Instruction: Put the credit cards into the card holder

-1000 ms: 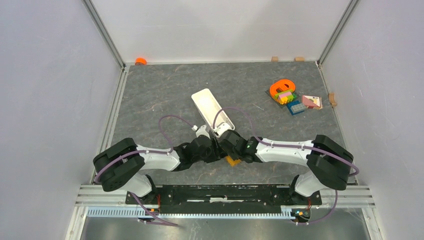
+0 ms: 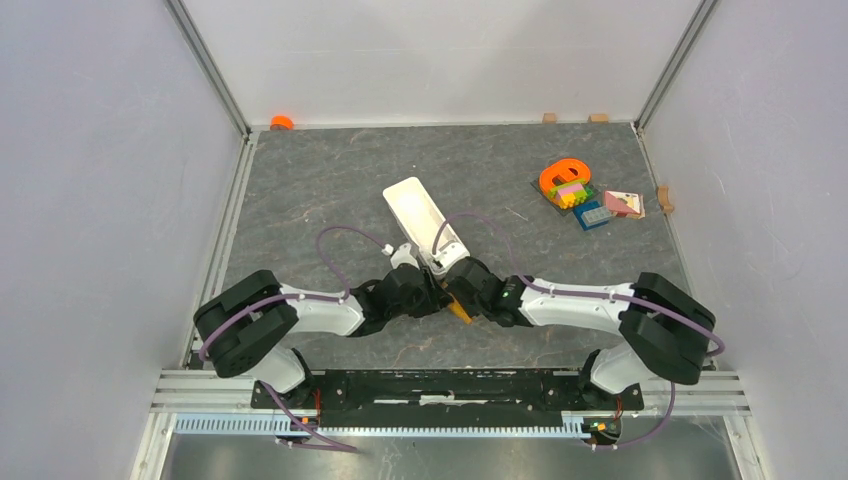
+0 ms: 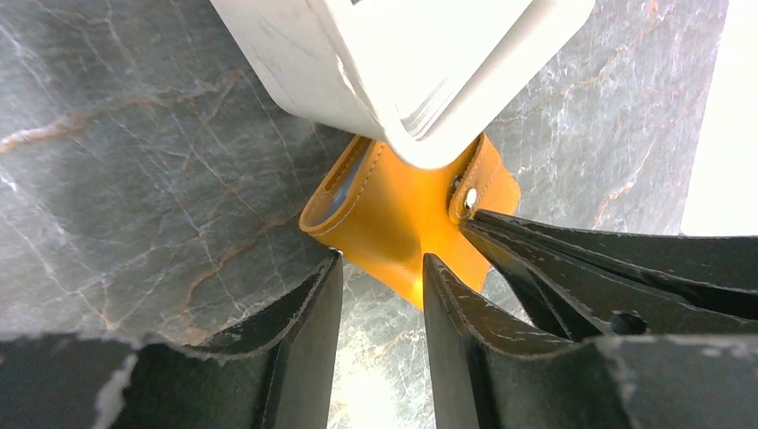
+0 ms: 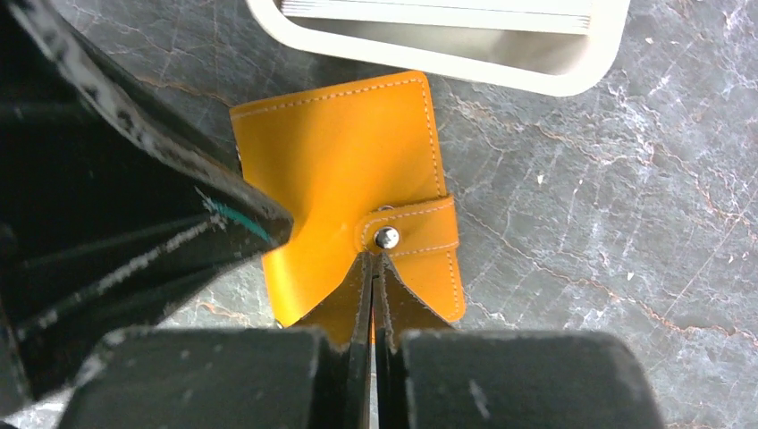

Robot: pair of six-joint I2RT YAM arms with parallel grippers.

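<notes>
An orange leather card holder (image 3: 402, 223) with a snap flap lies on the grey table, partly under both wrists in the top view (image 2: 460, 310); a bluish edge shows in its pocket in the left wrist view. My left gripper is part open just beside the holder's folded edge, nothing seen between its fingers. My right gripper is shut, its tips at the snap (image 4: 387, 237), nothing between them. Just beyond lies a white tray (image 2: 398, 198) holding thin white items (image 4: 433, 15), too indistinct to identify surely.
Coloured toys (image 2: 565, 180) and flat pieces (image 2: 622, 203) lie at the back right. A small orange object (image 2: 282, 121) sits at the back left edge. The two wrists are very close together at the front middle. The back left of the table is otherwise clear.
Both wrists have shifted slightly in the top view, the right one a little toward the back right, uncovering more of the orange holder. My right gripper closed at the holder's snap flap but didn't catch hold of it.
</notes>
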